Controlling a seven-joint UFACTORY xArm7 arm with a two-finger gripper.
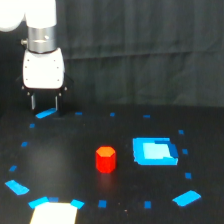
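At the upper left hangs my gripper [44, 101], its two dark fingers well apart, with nothing seen between them. Just below it, a flat blue piece [45, 113] lies on the dark table; whether the fingertips touch the surface I cannot tell. A red block [106, 159], roughly hexagonal in outline, sits alone near the middle of the table. To its right is a blue piece with a white middle [157, 151].
Small blue squares dot the dark table. Flat blue shapes lie at the left [17, 187] and at the lower right [186, 198]. A pale object [54, 213] is cut off by the bottom edge. Around the red block the table is mostly clear.
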